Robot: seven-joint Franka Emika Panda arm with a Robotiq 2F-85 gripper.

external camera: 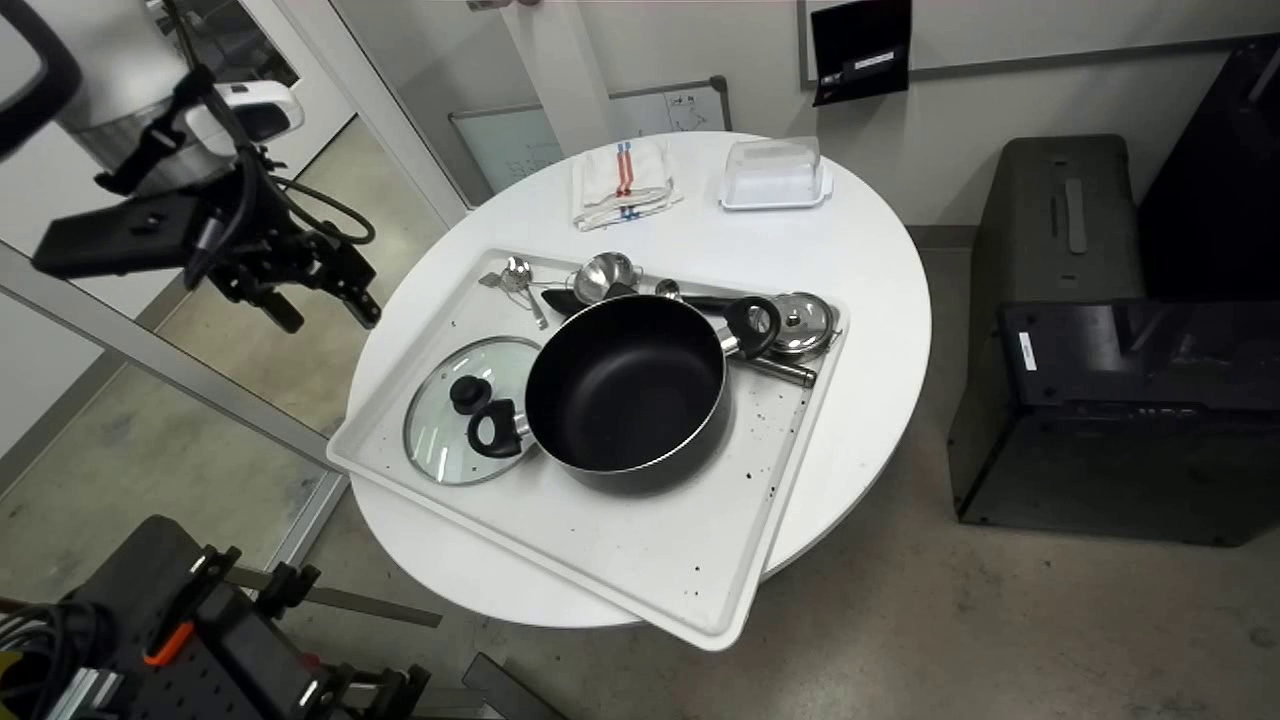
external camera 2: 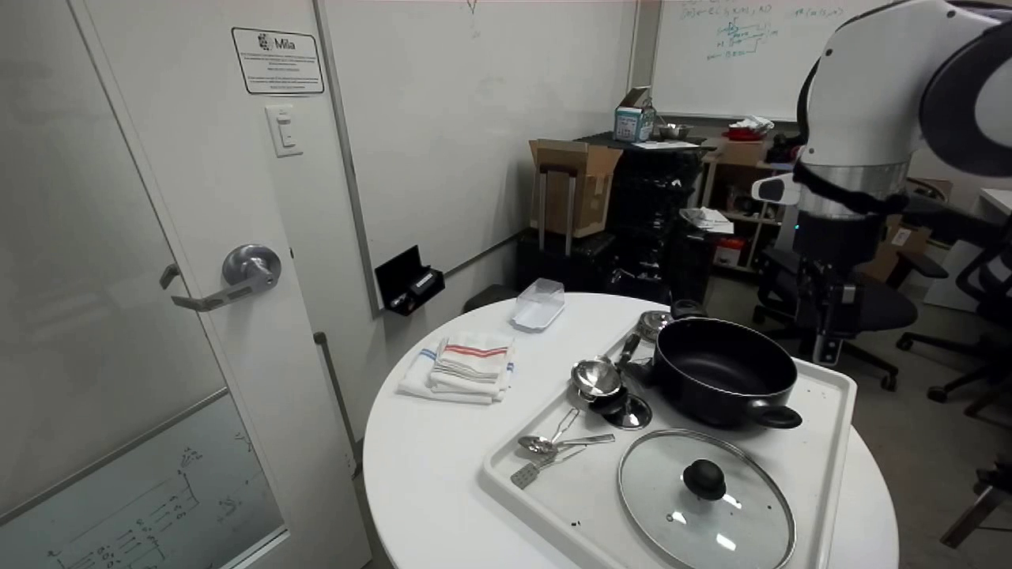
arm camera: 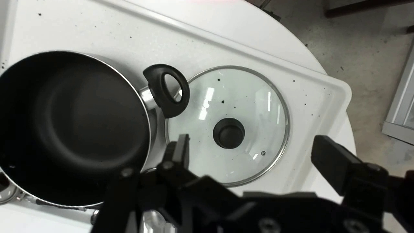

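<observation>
A glass lid [arm camera: 198, 147] with a black knob [arm camera: 229, 133] lies flat on the white tray [external camera: 600, 552]. Beside it stands an empty black pot [external camera: 624, 384], whose near handle [arm camera: 167, 91] reaches over the lid's edge. My gripper is open, its black fingers [arm camera: 330, 163] wide apart with nothing held between them. From the wrist view it looks down on the lid, and the knob appears between and beyond the fingertips. In exterior view 1 the gripper hangs in the air at upper left, clear of the tray.
Small metal utensils [external camera 2: 555, 444], a steel strainer [external camera 2: 595, 378] and a small steel lidded pot [external camera: 801, 324] crowd the tray's back side. Folded towels [external camera: 624, 186] and a clear-topped butter dish [external camera: 774, 176] sit behind the tray. The tray's front corner overhangs the round table.
</observation>
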